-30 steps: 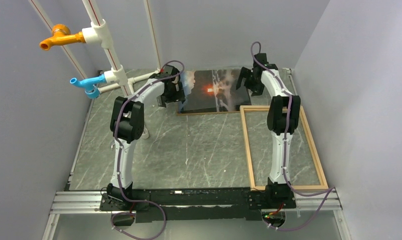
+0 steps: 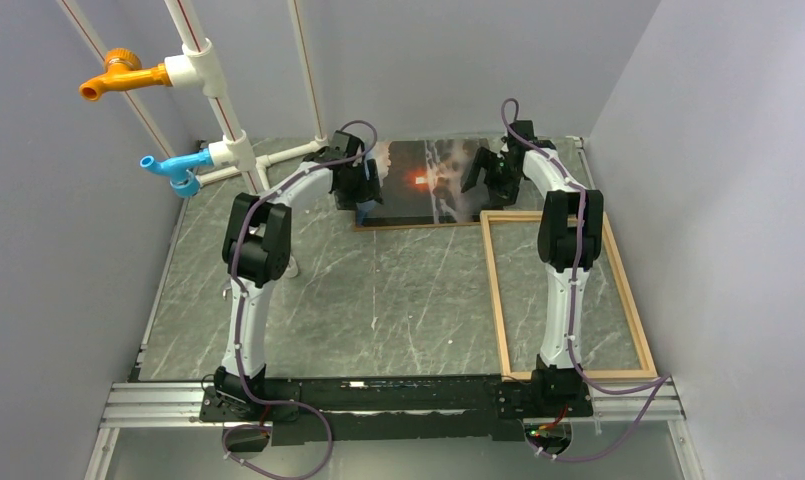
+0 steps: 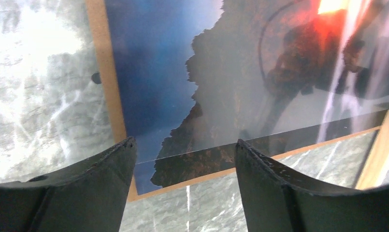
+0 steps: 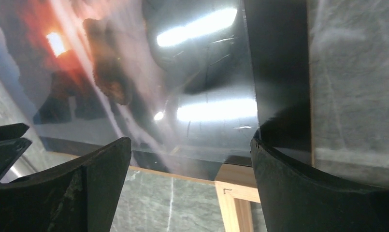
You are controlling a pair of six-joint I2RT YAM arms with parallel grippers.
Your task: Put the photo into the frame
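Observation:
The photo (image 2: 408, 185), a glossy dark picture with a bright red-orange glow on a thin wooden backing, lies flat at the back middle of the table. A pale wooden frame (image 2: 496, 300) lies at the right, its back left corner touching or very near the photo's front edge. My left gripper is over the photo's left end, its fingers (image 3: 108, 166) apart on either side of the front left corner. Over the photo's right end stands my right gripper, open, nothing between its fingers; the frame's corner (image 4: 236, 176) shows just below.
White pipes (image 2: 223, 110) with an orange tap (image 2: 123, 76) and a blue tap (image 2: 176, 168) rise at the back left. Grey walls close in the back and sides. The table's middle and front left (image 2: 378, 310) are clear.
The left gripper has shifted right, onto the photo's left end. The right gripper has moved left and toward the front, over the right end. Photo and frame have stayed put.

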